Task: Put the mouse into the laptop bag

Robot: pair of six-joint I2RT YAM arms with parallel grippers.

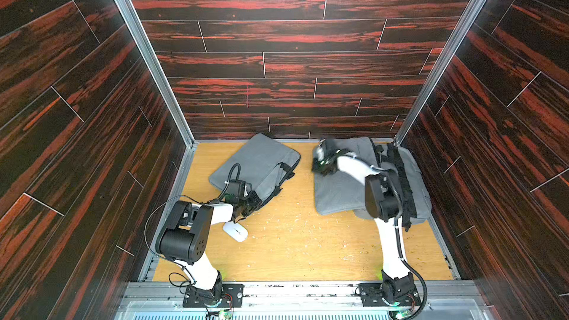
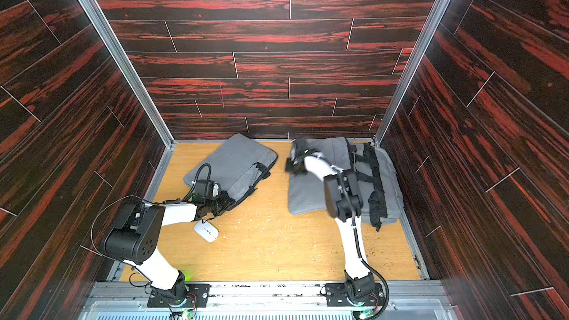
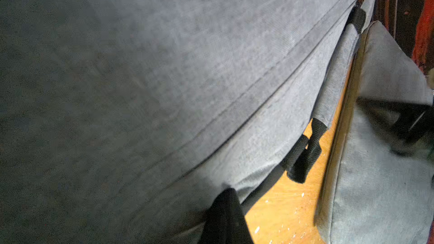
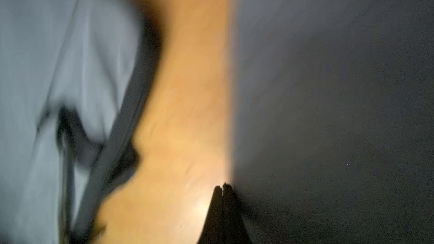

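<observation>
The white mouse (image 1: 236,230) lies on the table just in front of my left gripper (image 1: 256,199), outside the bags. A grey laptop bag (image 1: 249,160) rests at the back left, its handle and dark edging facing the middle. In the left wrist view, my shut left gripper presses at this bag's front edge, and the cloth (image 3: 253,174) creases around the tips. Whether fabric is pinched between them is hidden. My right gripper is shut with nothing visible between its fingertips, above the edge of the grey piece on the right.
On the right lies a flat grey piece (image 1: 337,192), with another grey bag (image 1: 418,186) bearing black straps (image 1: 396,172) beyond it. A strip of bare table (image 4: 189,85) separates the left and right pieces. The front middle of the table (image 1: 296,249) is clear.
</observation>
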